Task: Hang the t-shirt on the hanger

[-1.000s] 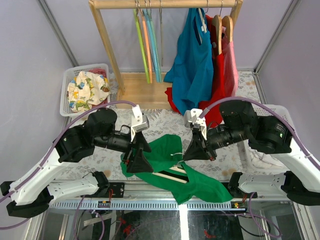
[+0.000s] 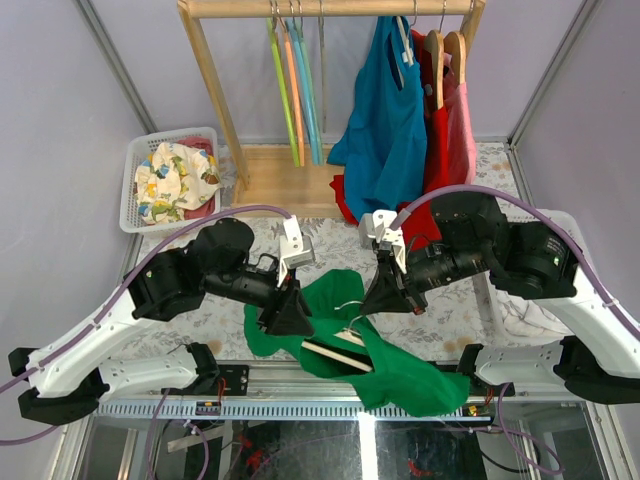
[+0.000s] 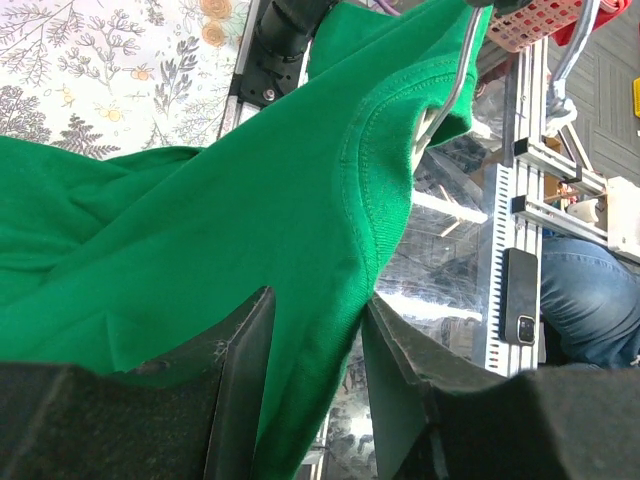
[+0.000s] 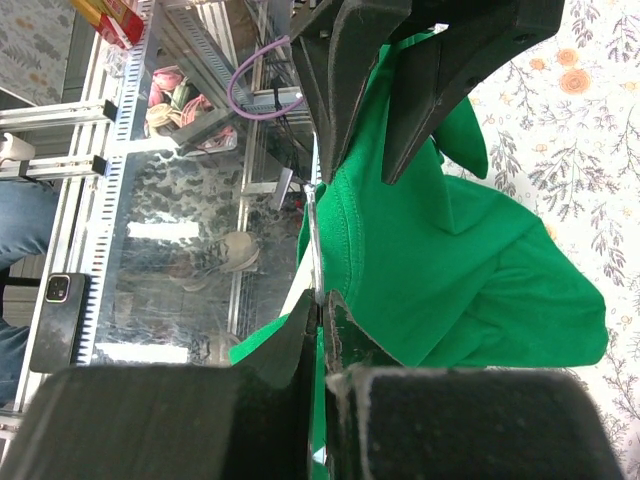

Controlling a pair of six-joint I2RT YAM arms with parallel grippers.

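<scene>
The green t-shirt (image 2: 400, 375) hangs over the near edge of the table, with a pale hanger (image 2: 337, 356) partly inside its neck opening. In the top view my right gripper (image 2: 385, 308) is over the hanger's hook; in the right wrist view its fingertips are closed on the thin metal hook (image 4: 316, 245). My left gripper stands part open at the collar, the stitched neck edge (image 3: 365, 215) running between its fingers. Both fingertips are near the cloth; whether they touch it is hard to tell. Most of the hanger's body is hidden by the shirt.
Behind the arms stands a wooden rack (image 2: 330, 8) with coloured hangers on the left and a blue shirt (image 2: 390, 120) and red clothes on the right. A white basket (image 2: 130, 200) of cloth sits at back left. Patterned tabletop is bare left of the shirt.
My left gripper has shifted right, closer to the right one. The shirt's neck opening looks narrower and the hanger bar sits more tilted. The right gripper has moved slightly left.
</scene>
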